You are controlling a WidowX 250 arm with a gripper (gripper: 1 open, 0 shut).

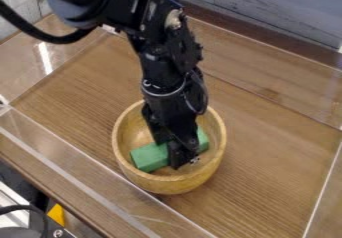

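A round yellow wooden bowl [170,181] stands on the wooden table. A green block [152,156] lies inside it, partly hidden by my black gripper [179,148], which reaches down from above into the bowl. Its fingertips are at the block, around or over it; whether they touch or grip it I cannot tell.
Bare wooden table [269,132] surrounds the bowl on both sides. A pale wall [267,17] runs along the back. A small yellow object [56,213] and a black cable lie beyond the table's front left edge.
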